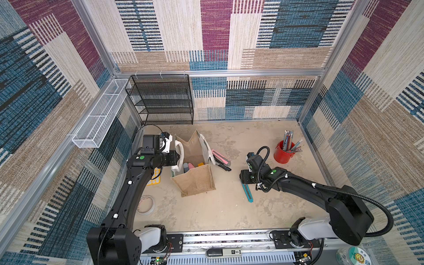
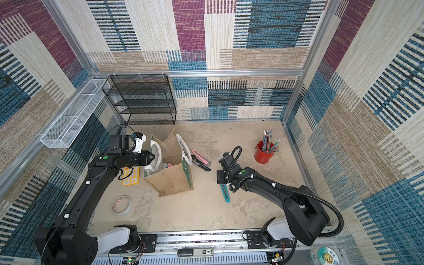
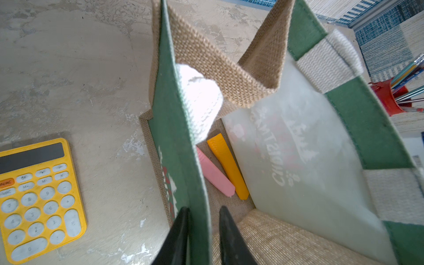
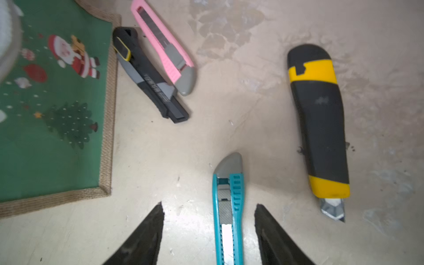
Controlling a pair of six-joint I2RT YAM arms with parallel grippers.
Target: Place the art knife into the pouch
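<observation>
The open pouch [image 1: 194, 182], burlap with green sides and white handles, stands left of centre; a pink knife [image 3: 215, 172] and an orange one [image 3: 229, 165] lie inside. My left gripper is shut on the pouch's green left edge. Over the teal art knife [image 4: 228, 207], which lies on the table, my right gripper is open, one finger to each side and nothing held. Right of it in the right wrist view is a black-and-yellow knife [image 4: 320, 119]. A black knife [image 4: 148, 75] and a pink-grey knife [image 4: 165, 46] lie beside the pouch.
A red cup [image 1: 282, 154] of pencils stands at the right. The yellow calculator [image 3: 39, 194] and a tape roll [image 2: 120, 205] lie on the left. A black wire rack [image 1: 161, 99] is at the back. The front middle of the table is clear.
</observation>
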